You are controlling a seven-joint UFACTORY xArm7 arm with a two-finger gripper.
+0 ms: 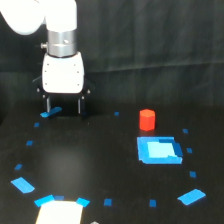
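At the back left of the dark table, my gripper (65, 104) points downward below its white body. Its dark fingers are spread wide apart, and a blue strip on the table shows between them, by the left fingertip. A red block (147, 120) stands well to the right of the gripper, right of the table's middle. Just in front of that block lies a blue tray (142, 152) with a white inside; the two look separate. How high the fingertips are above the table is hard to judge.
Small blue marks are scattered about the table, with larger blue strips (191, 197) near the front right and front left. A pale object (60, 212) is cut off at the bottom edge. Clear table fills the centre; a dark curtain (150, 50) hangs behind.
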